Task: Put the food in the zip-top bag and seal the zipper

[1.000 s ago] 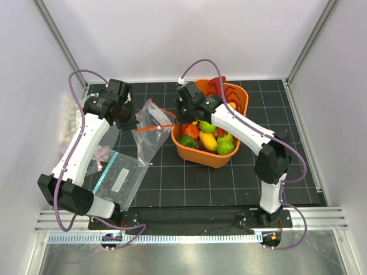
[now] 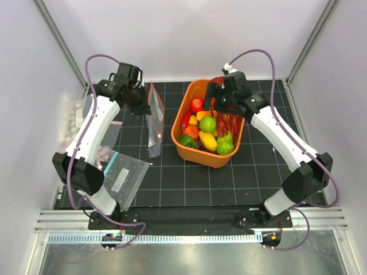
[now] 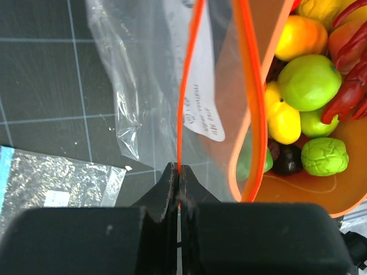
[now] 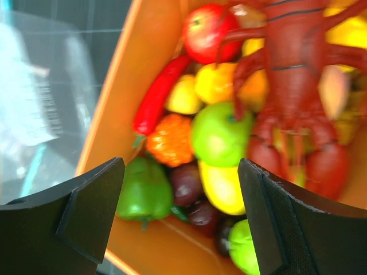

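Note:
A clear zip top bag with an orange-red zipper edge [image 2: 155, 123] hangs upright left of the orange bin. My left gripper is shut on one side of its rim; the orange strip runs down between the fingertips, and the bag's mouth gapes beside it. Over the bin my right gripper stands open, nothing between its fingers. Beneath it lie play foods: a green apple [image 4: 221, 134], a green pepper [image 4: 143, 189], a red chili [image 4: 160, 94], a tomato [image 4: 210, 33] and a red lobster [image 4: 295, 69].
The orange bin [image 2: 205, 158] fills the middle of the dark gridded table. An empty flat bag [image 2: 123, 179] lies front left, and filled bags [image 2: 74, 123] lie along the left edge. The table is clear front and right.
My right gripper has let go of the bag's other rim side and moved right over the bin. The left gripper moved slightly right and back, and the bag now hangs narrower.

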